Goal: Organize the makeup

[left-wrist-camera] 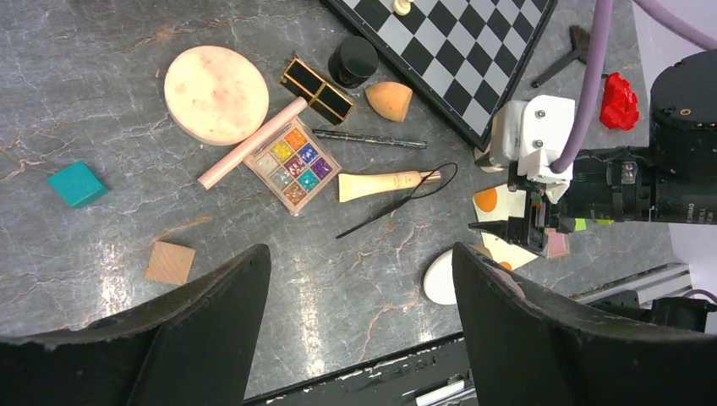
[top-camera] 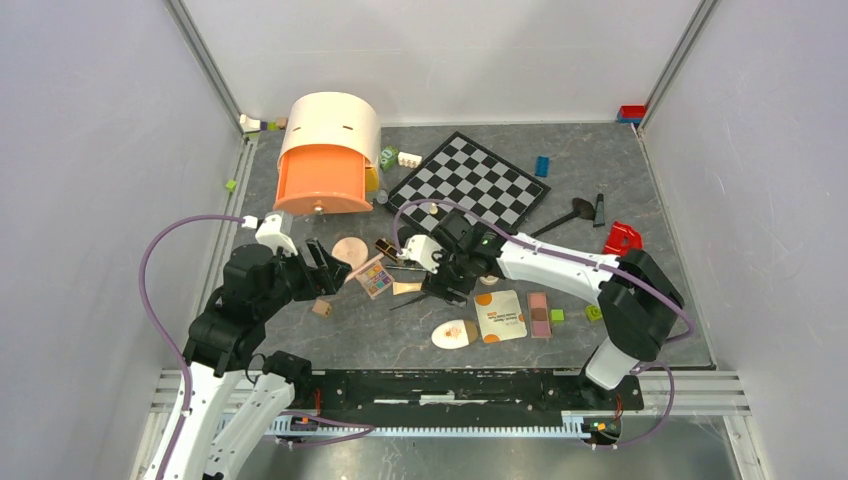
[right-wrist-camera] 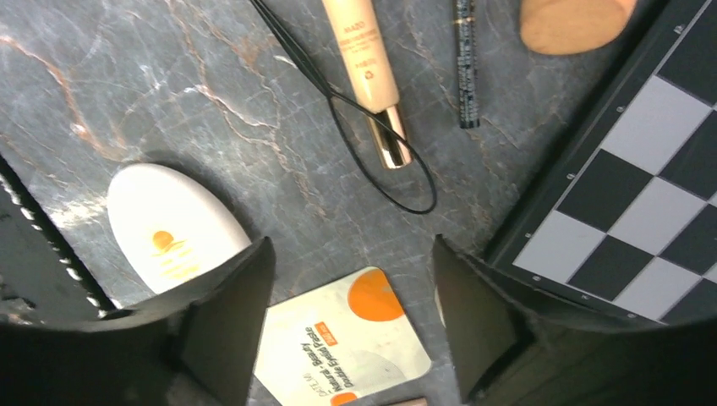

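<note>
Over the middle of the table my right gripper stands open, nothing between its fingers. Below it lie a white card [right-wrist-camera: 338,347], a white oval case [right-wrist-camera: 169,228] and a beige tube [right-wrist-camera: 362,51] with a thin black looped tool [right-wrist-camera: 313,76] against its gold cap. My left gripper is open and empty, above bare table. Ahead of it are a colourful eyeshadow palette [left-wrist-camera: 293,167], a pink tube [left-wrist-camera: 252,142], a round pale compact [left-wrist-camera: 216,95], a black-and-gold case [left-wrist-camera: 317,90], a black pencil [left-wrist-camera: 372,138] and a tan sponge [left-wrist-camera: 390,101].
A cream box [top-camera: 333,112] with its orange drawer [top-camera: 320,185] pulled out stands at the back left. A chessboard [top-camera: 468,178] fills the back middle. Several small blocks lie around, one wooden block [top-camera: 321,308] near the left gripper. The front left table is mostly bare.
</note>
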